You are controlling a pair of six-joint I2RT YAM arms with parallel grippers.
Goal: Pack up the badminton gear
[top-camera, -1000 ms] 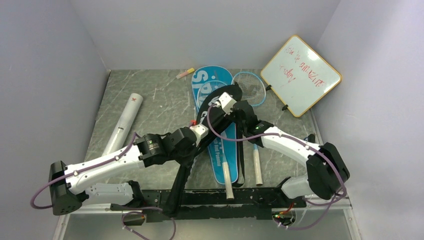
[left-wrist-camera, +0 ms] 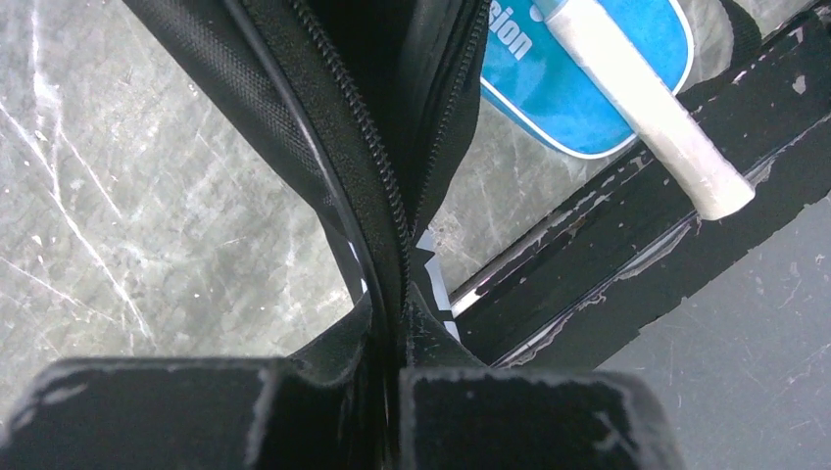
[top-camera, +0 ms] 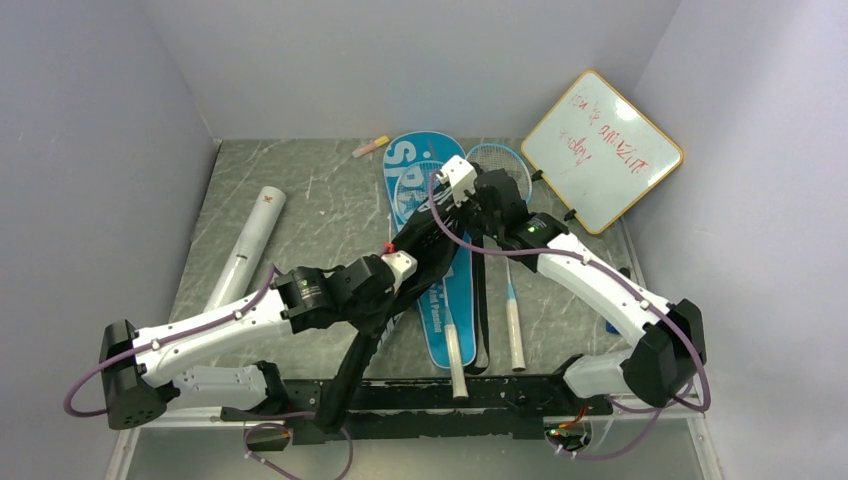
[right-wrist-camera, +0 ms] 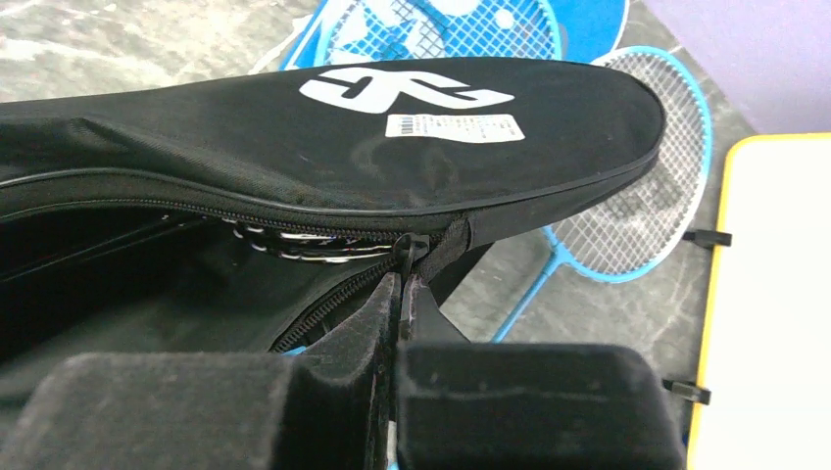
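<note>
A long black bag with an open zip stretches diagonally over the blue racket cover. My left gripper is shut on the bag's zipped edge near its lower part. My right gripper is shut at the zip pull at the bag's upper end; the little tab sits at its fingertips. One racket's head lies on the cover, its white handle hanging over the front edge. A second racket lies to the right.
A white shuttlecock tube lies on the left, a small yellow-capped tube at the back. A whiteboard stands at the right. The left of the grey table is mostly clear.
My right gripper has moved toward the back, raising the bag's upper part. The bag's lower end has shifted slightly left.
</note>
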